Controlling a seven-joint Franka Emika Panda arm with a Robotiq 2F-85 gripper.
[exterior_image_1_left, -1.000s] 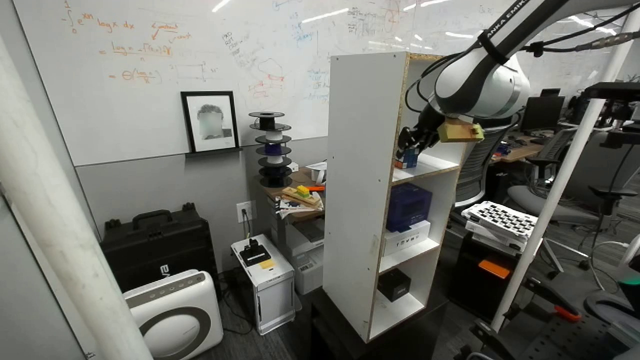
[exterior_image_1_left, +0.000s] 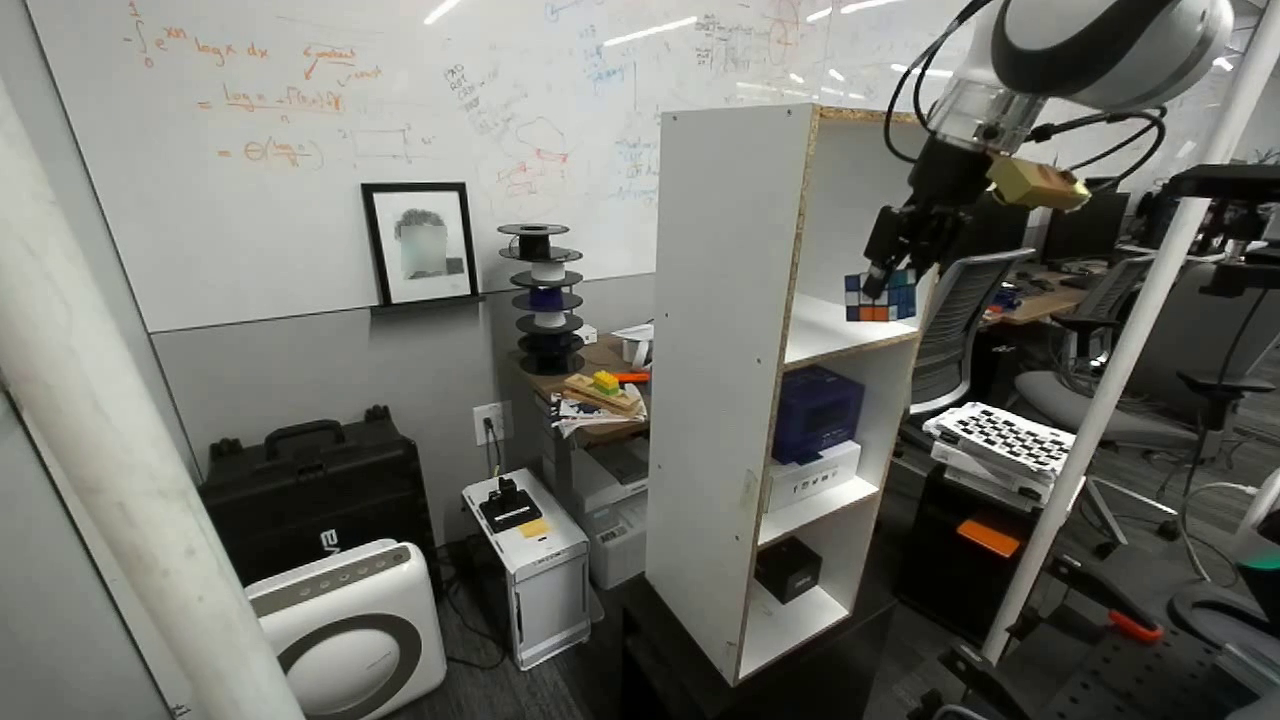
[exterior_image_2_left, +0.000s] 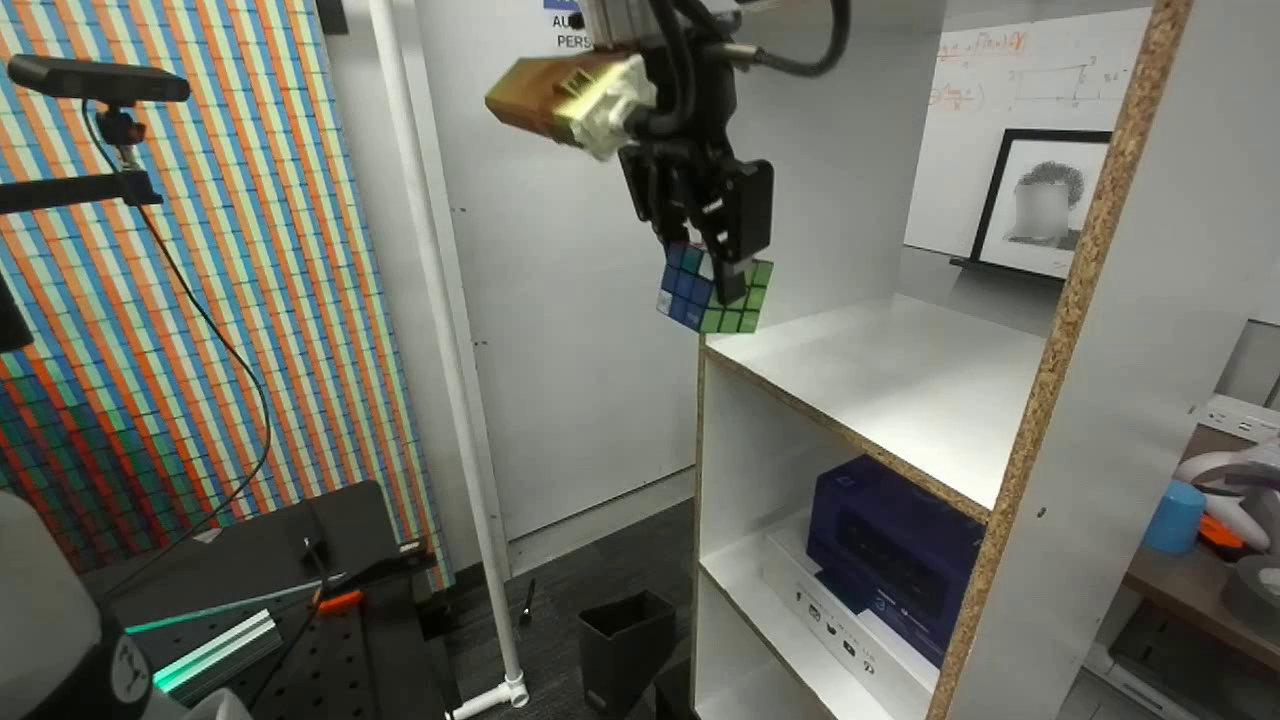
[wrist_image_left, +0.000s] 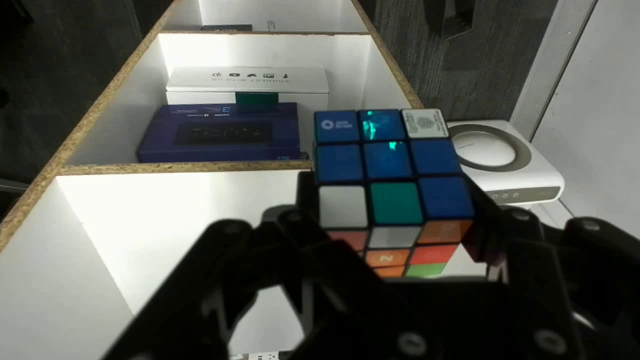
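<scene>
A Rubik's cube (wrist_image_left: 388, 159) with mixed colours is clamped between the two black fingers of my gripper. In exterior view 1 the cube (exterior_image_1_left: 879, 299) shows in front of the shelf unit's open side, near the right end of the top board. From exterior view 2 the cube (exterior_image_2_left: 734, 307) appears tilted, just above the front left corner of that board, with my gripper (exterior_image_2_left: 713, 266) reaching down onto it. The top board (exterior_image_2_left: 906, 360) of the white shelf unit is bare.
On the middle shelf a dark blue box (exterior_image_2_left: 894, 546) rests on a white box (exterior_image_2_left: 828, 612). A small black box (exterior_image_1_left: 788, 569) stands on the bottom shelf. The tall side panel (exterior_image_1_left: 726, 360) bounds the unit. A white pole (exterior_image_2_left: 444, 312) stands nearby.
The arm has moved right in exterior view 1, carrying the cube from the left end of the top compartment towards its right end. The shelf and its boxes have not moved.
</scene>
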